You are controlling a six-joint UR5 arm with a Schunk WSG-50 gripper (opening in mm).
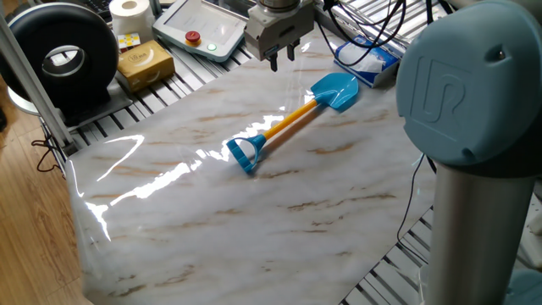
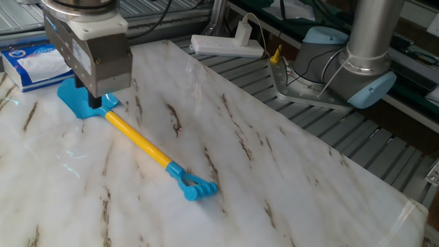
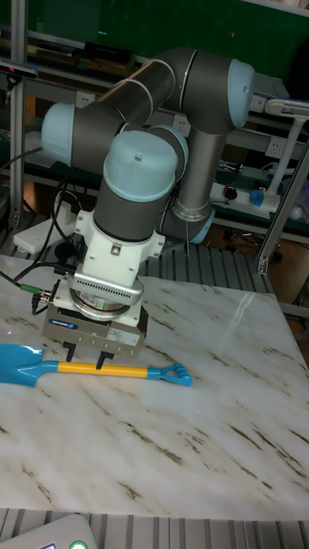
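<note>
A toy shovel with a yellow shaft (image 1: 290, 119), blue scoop (image 1: 336, 91) and blue grip (image 1: 246, 153) lies on the marble-patterned tabletop. My gripper (image 1: 282, 58) hangs above the table, apart from the shovel. Its two dark fingers stand spread with nothing between them. In exterior view 3 the fingers (image 3: 70, 351) overlap the yellow shaft (image 3: 110, 371), while exterior view 1 shows a clear gap between them and the shovel. Exterior view 2 has the gripper body covering part of the blue scoop (image 2: 74, 98).
Beside the scoop, at the table edge, sits a blue-and-white packet (image 2: 38, 66). A teach pendant (image 1: 201, 27) and a yellow-brown box (image 1: 145, 65) stand beyond the tabletop, with a power strip (image 2: 227, 46) near the arm's base. Much of the marbled tabletop (image 1: 220, 246) is bare.
</note>
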